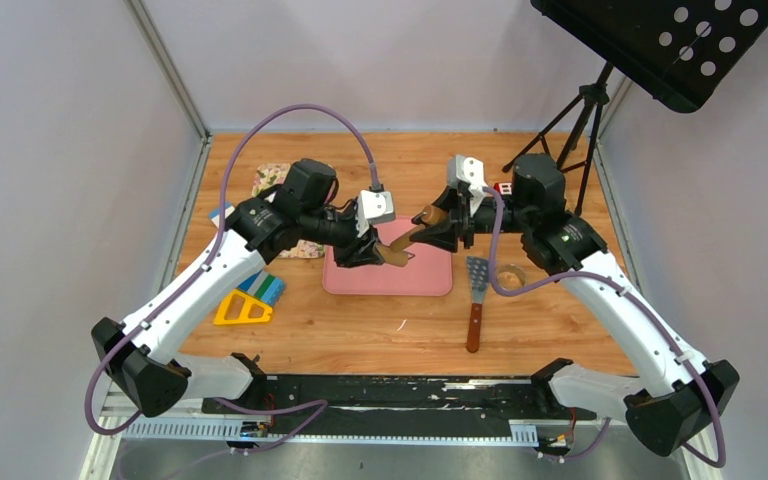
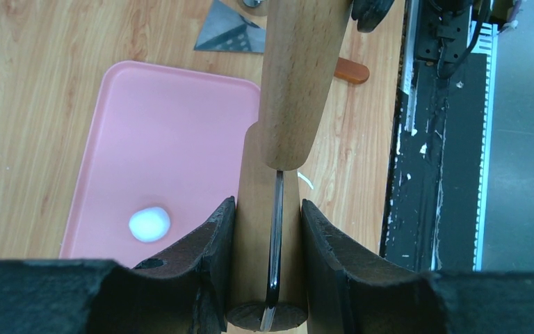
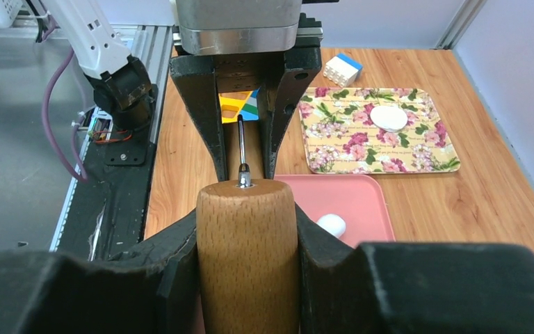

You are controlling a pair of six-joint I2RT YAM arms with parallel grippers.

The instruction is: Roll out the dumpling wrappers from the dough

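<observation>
Both grippers are raised over the pink board [image 1: 385, 282], holding wooden pieces end to end, joined by a thin metal rod. My left gripper is shut on a wooden cylinder with that rod along it. My right gripper is round the other wooden cylinder [image 2: 302, 76], whose end fills the space between its fingers. A white dough ball [image 2: 149, 224] lies on the pink board. A white flattened disc [image 3: 389, 118] rests on the floral tray [image 3: 341, 146].
A metal turner [image 1: 475, 325] with wooden handle lies right of the board. A yellow tool [image 1: 242, 310] and blue pieces are at the left, a glass bowl [image 1: 510, 278] at the right. The front middle of the table is mostly clear.
</observation>
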